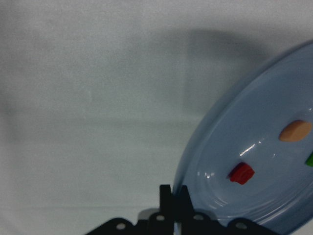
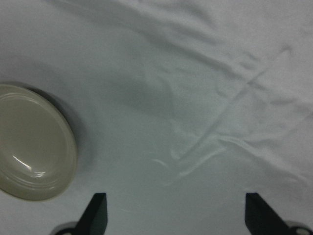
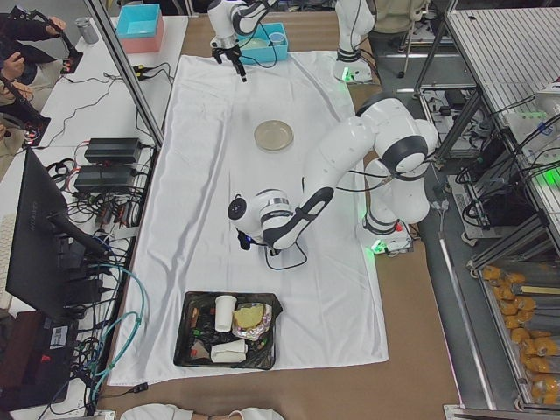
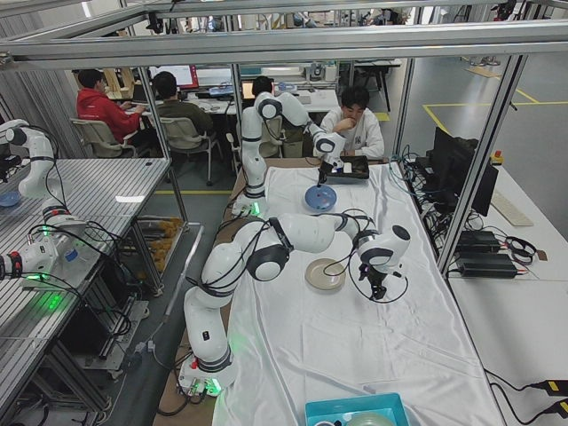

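Observation:
A blue plate (image 4: 320,198) holds small red (image 1: 241,173), orange (image 1: 295,130) and green (image 1: 309,159) pieces. My left gripper is shut on its rim; in the camera left view this arm's head mostly hides the plate. My right gripper is open above the white cloth, with nothing between its fingers, beside a beige plate (image 2: 34,147); in the camera right view it hangs to the right of that plate (image 4: 324,273).
A black tray (image 3: 197,359) with cups and food stands at one end of the table, a turquoise bin (image 4: 355,406) at the other. Cables and monitors line the long side. Much of the cloth is clear.

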